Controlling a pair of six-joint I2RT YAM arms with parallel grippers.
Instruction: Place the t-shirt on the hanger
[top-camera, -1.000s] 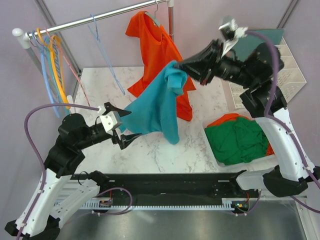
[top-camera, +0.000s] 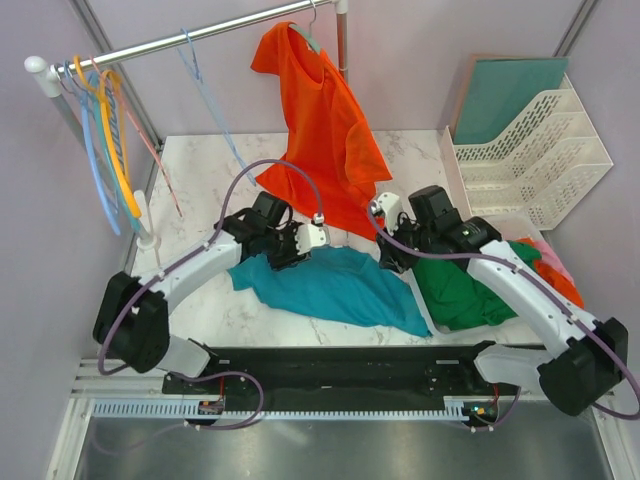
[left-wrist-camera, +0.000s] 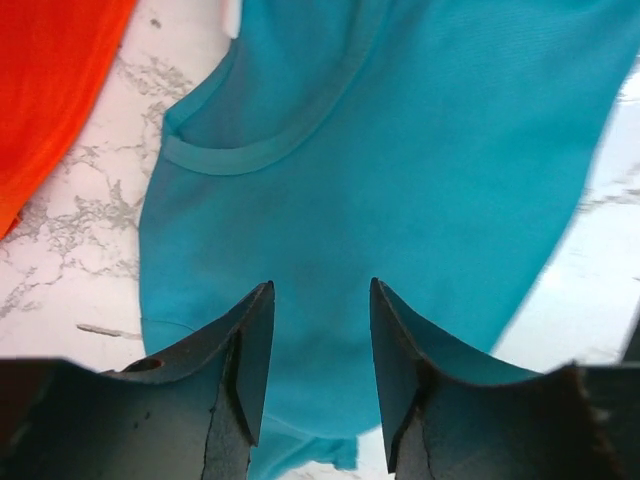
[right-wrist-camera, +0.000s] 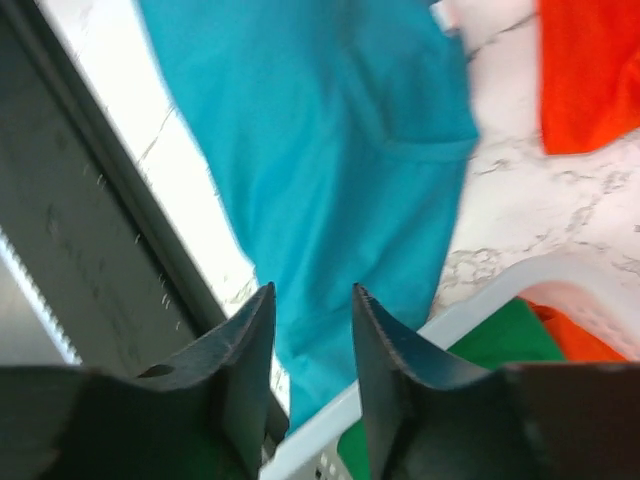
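Observation:
A teal t-shirt (top-camera: 333, 293) lies spread on the white table. My left gripper (top-camera: 303, 258) is above its left half, fingers apart and empty in the left wrist view (left-wrist-camera: 320, 290). My right gripper (top-camera: 390, 262) is over the shirt's right end by the bin edge, fingers apart and empty (right-wrist-camera: 312, 295). Blue, yellow and pink hangers (top-camera: 122, 175) hang on the left of the rail; another blue hanger (top-camera: 210, 100) hangs mid-rail.
An orange shirt (top-camera: 318, 120) on a hanger hangs behind the teal one. A bin with green and orange clothes (top-camera: 455, 295) and white baskets (top-camera: 540, 160) stand at right. A dark table edge runs along the front.
The teal shirt was held up by my right gripper and is now flat on the table. The right arm came down; my left gripper moved right and toward the back.

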